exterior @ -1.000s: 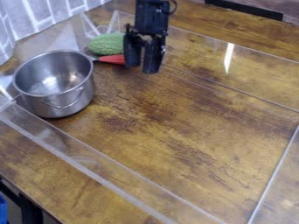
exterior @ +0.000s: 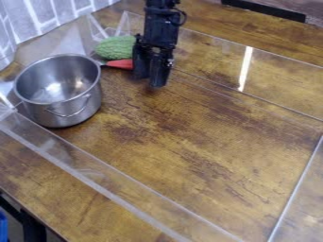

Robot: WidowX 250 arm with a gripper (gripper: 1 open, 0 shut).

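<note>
My black gripper (exterior: 153,66) hangs at the top centre, its fingers low over the wooden table beside a red elongated vegetable (exterior: 120,63), whose right end is hidden behind them. A green bumpy gourd (exterior: 113,47) lies behind the red vegetable, left of the gripper. The dark fingers blend together, so I cannot tell whether they hold anything.
A steel pot (exterior: 57,92) stands at the left, in front of the vegetables. Clear plastic edges border the wooden table (exterior: 202,151). The middle and right of the surface are bare.
Compared with about a second ago, my gripper sits lower. The pot and gourd look unmoved.
</note>
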